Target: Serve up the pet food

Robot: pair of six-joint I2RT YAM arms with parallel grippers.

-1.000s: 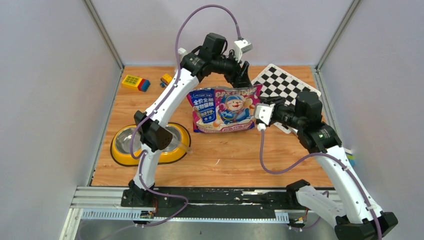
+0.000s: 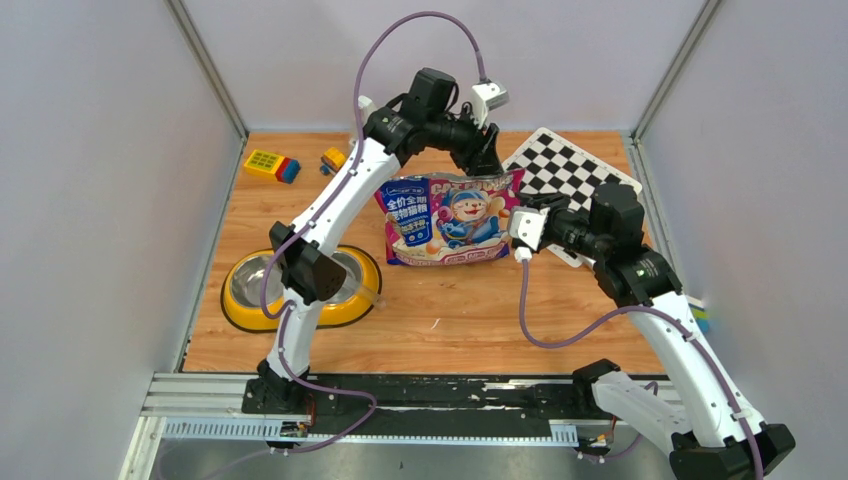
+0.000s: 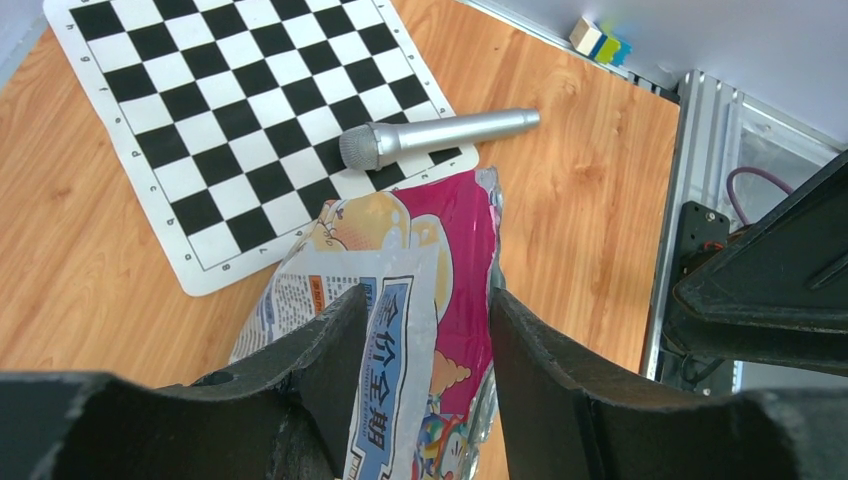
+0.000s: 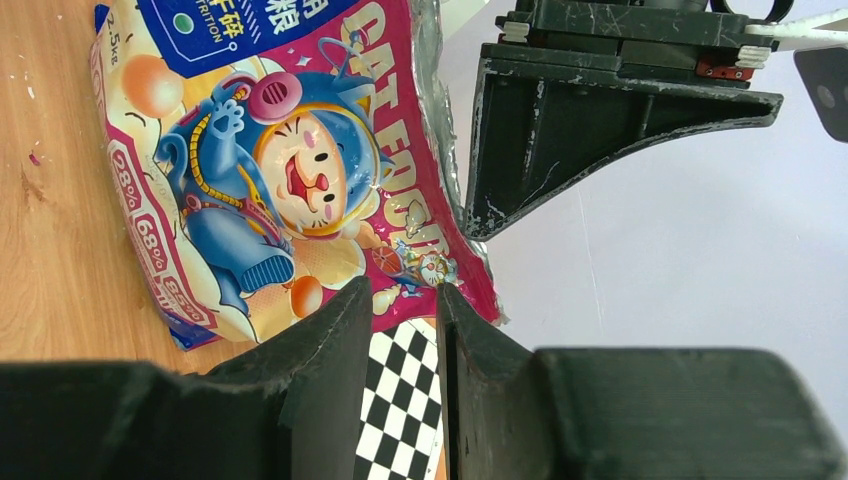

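Observation:
A pink and blue cat food bag (image 2: 450, 222) stands upright at the middle of the table, its front print facing the right wrist view. At the bag's top, my left gripper has its fingers apart, with the upper part of the bag between them; whether they press on it I cannot tell. My right gripper is open beside the bag's right end, and its gap shows the bag's corner and the checkerboard behind. A yellow double pet bowl (image 2: 242, 318) with metal basins sits at the left, partly covered by the left arm. Something clear (image 2: 367, 293) sticks out from its right basin.
A checkerboard (image 2: 566, 170) lies at the back right, with a silver microphone (image 3: 455, 133) across its edge. Toy blocks (image 2: 265, 164) lie at the back left. The front middle of the table is clear.
The left gripper and its hose have shifted very slightly. The bag, bowl and right arm look unchanged.

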